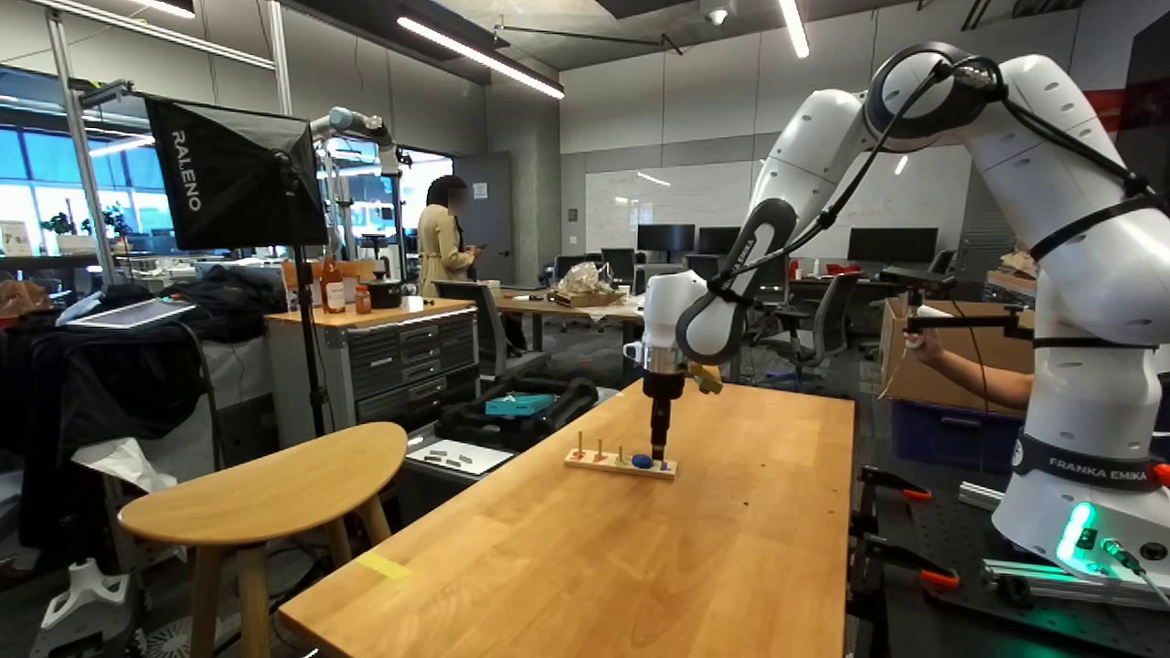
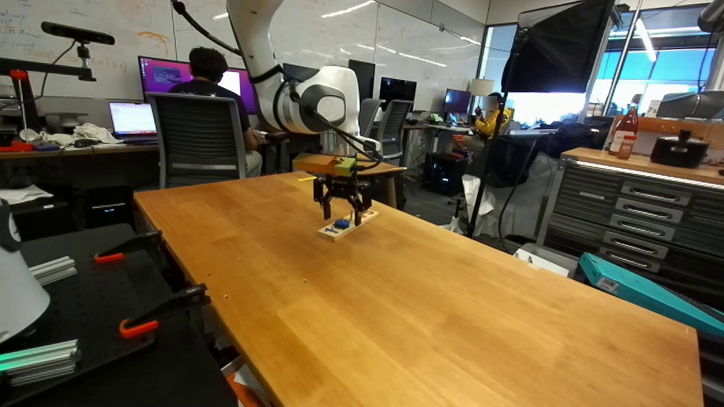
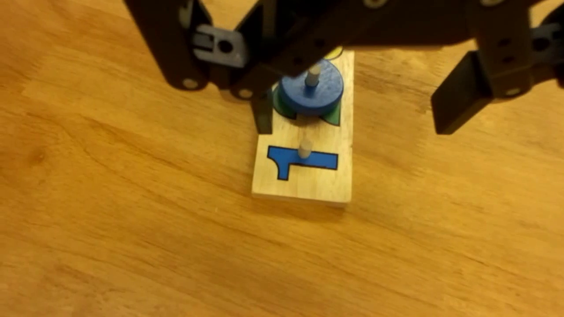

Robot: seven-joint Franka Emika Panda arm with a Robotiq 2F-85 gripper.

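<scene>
A wooden peg board (image 3: 304,187) lies flat on the table, with a blue disc (image 3: 312,95) around one of its pegs. Beside the disc, the bare end peg (image 3: 305,148) stands over a painted blue "1". My gripper is open above the board, its fingers apart and empty. In the wrist view, one finger (image 3: 262,113) shows over the board's left edge by the disc, while the other is over bare table to the right. Exterior view 2 has the gripper (image 2: 343,216) straddling the board (image 2: 330,234); I cannot tell whether either finger touches it.
Several other pegs (image 1: 600,449) rise from the board's far end in exterior view 1. The wooden table (image 1: 614,559) is otherwise largely clear. Clamps (image 1: 901,482) stick out along the table edge by the robot base.
</scene>
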